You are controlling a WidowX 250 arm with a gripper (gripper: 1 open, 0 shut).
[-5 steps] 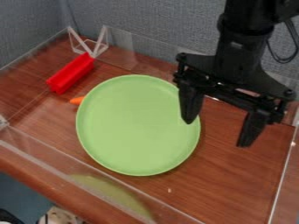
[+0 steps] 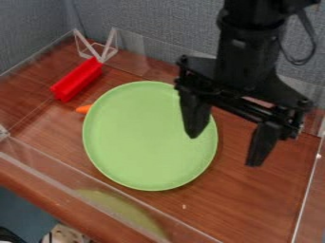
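My black gripper (image 2: 227, 140) hangs over the right part of a wooden table, open, its two fingers wide apart with nothing visible between them. The left finger is over the right rim of a large green plate (image 2: 148, 137). A small orange object (image 2: 83, 109), likely partly hidden by the plate, lies at its upper left.
A red block (image 2: 76, 80) lies at the back left, beside a clear corner bracket. Clear panels edge the table, with grey walls behind. Bare wood (image 2: 254, 199) is at the front right.
My gripper has shifted slightly to the left and down in the view, toward the plate. The plate and other objects have not moved.
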